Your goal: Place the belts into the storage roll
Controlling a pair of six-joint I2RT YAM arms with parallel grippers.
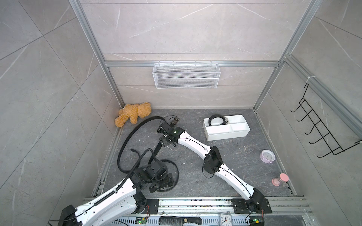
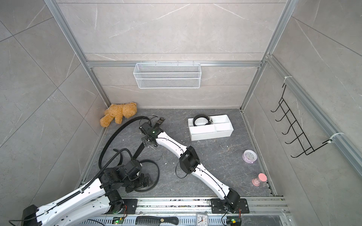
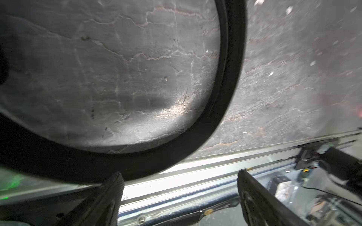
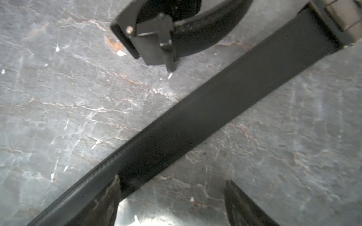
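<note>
Black belts lie in loops on the left half of the grey floor. In the right wrist view, a flat belt strap [image 4: 211, 109] runs diagonally beneath my right gripper, its buckle [image 4: 343, 18] at the upper right; a second buckle [image 4: 154, 41] lies above it. The right gripper's fingers are apart, with the strap under the left finger. My left gripper is open, near the front edge over a curved belt loop [image 3: 230, 67]. A coiled belt [image 1: 216, 117] sits in a white compartment box [image 1: 226, 134] at back right.
A brown teddy bear [image 1: 132, 112] lies at back left. A pink-white clock [image 1: 267, 156] and a pink-topped object [image 1: 282, 177] are at the right edge. A wire basket [image 1: 185, 75] and black hook rack [image 1: 316, 124] hang on the walls. The centre floor is mostly clear.
</note>
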